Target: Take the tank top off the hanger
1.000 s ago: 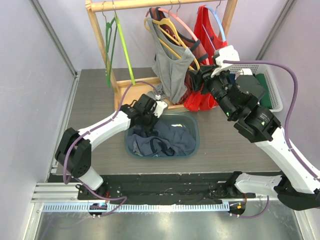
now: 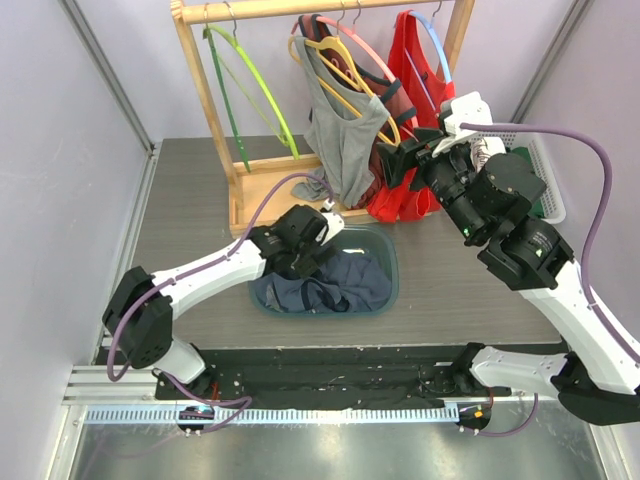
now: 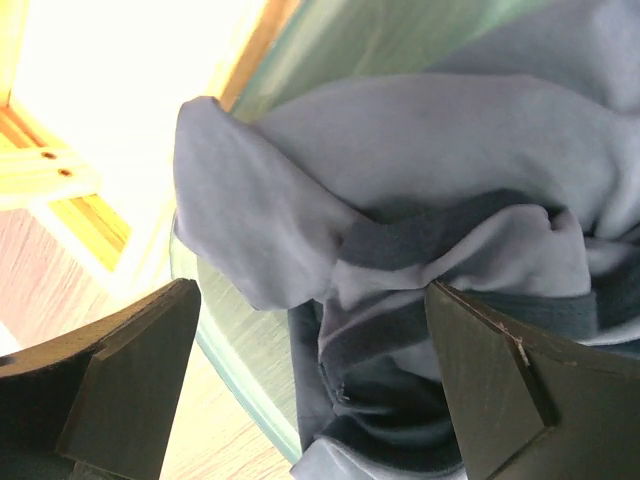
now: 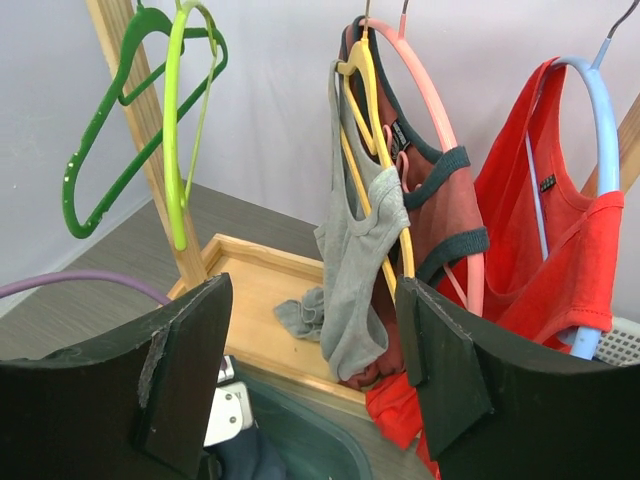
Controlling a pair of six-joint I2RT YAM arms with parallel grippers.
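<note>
A grey tank top [image 2: 347, 140] hangs from a yellow hanger [image 4: 384, 160], one shoulder slipped down the hanger's arm. On the pink hanger [image 4: 441, 94] behind it is a brownish-red tank top [image 4: 446, 215]; a red one [image 4: 560, 260] hangs from the blue hanger [image 4: 606, 130]. My right gripper is part open in front of the grey top, with nothing held between its fingers. Over the bin, my left gripper stands open above dark blue-grey cloth [image 3: 430, 200], fingers to either side and nothing gripped.
A grey-green bin [image 2: 393, 285] holding the dark cloth sits before the wooden rack [image 2: 232, 190]. Bare green hangers [image 4: 175, 120] hang at the rack's left. A white basket [image 2: 550, 195] stands at right; the floor in front of it is clear.
The left gripper has moved slightly right and forward over the bin. The right arm has shifted a little to the right. The bare green hangers have swung.
</note>
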